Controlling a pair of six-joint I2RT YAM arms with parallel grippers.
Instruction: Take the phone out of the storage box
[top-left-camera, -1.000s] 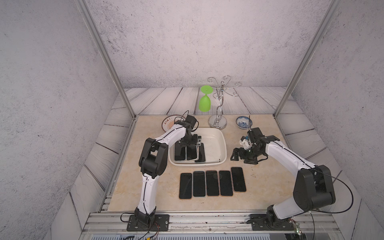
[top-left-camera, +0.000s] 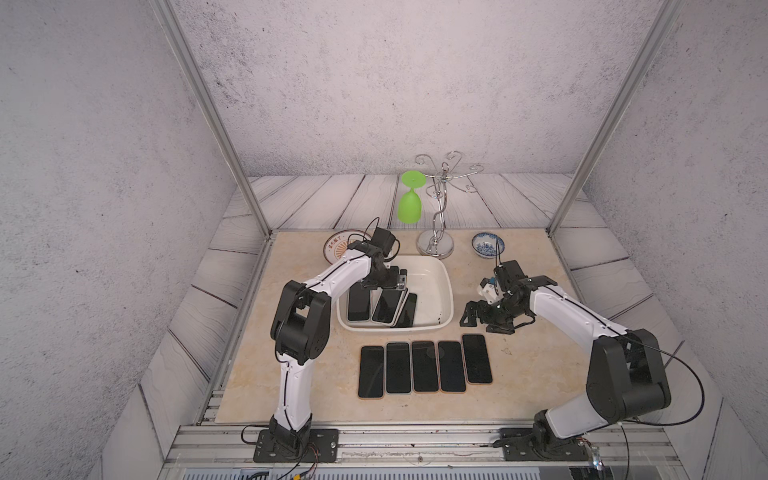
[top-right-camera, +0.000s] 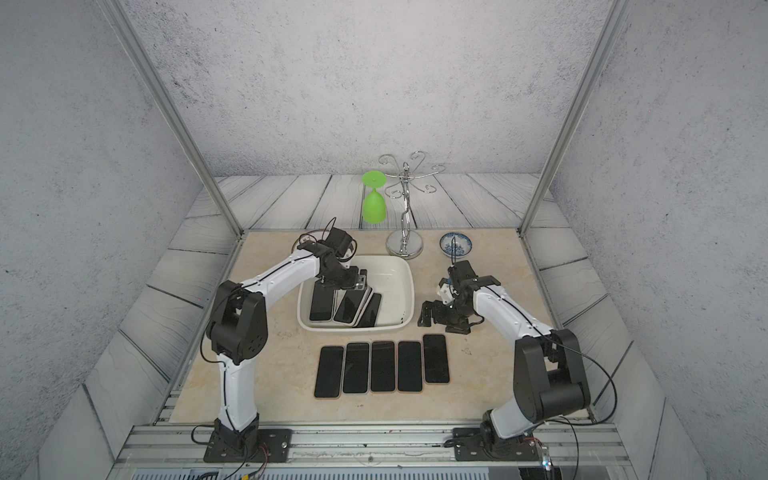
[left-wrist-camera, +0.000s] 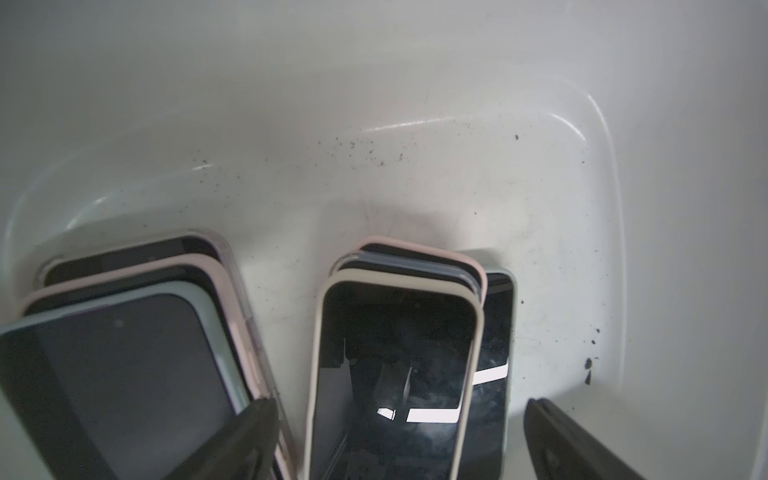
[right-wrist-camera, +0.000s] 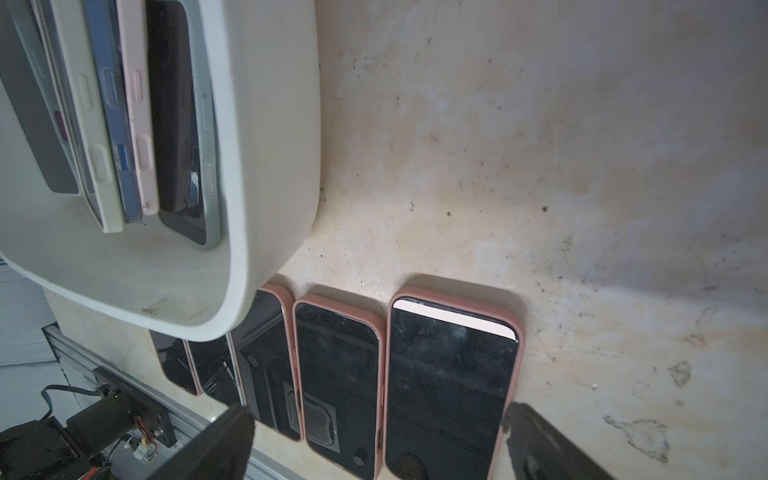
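The white storage box (top-left-camera: 439, 323) holds phones lying in stacks. In the left wrist view, a cream-framed phone (left-wrist-camera: 392, 360) tops the middle stack, over a blue-edged and a pink-edged one. Partly under its right side lies a green-edged phone (left-wrist-camera: 494, 336). A left stack has a phone with a blue-green frame (left-wrist-camera: 120, 376) uppermost. My left gripper is open over the box, one finger over the left stack's edge, the other right of the green-edged phone; nothing is gripped. My right gripper is open, right of the box, above the table.
Several phones lie in a row before the box, the rightmost being a pink-framed phone (right-wrist-camera: 448, 376). Behind stand a metal rack (top-left-camera: 436, 243) with a green goblet (top-left-camera: 409, 206), a plate (top-left-camera: 336, 249) and a blue-white bowl (top-left-camera: 488, 245). Table right of the box is bare.
The middle stack and the phone at its right have shifted right, the stack now slanting. My right gripper has lowered slightly.
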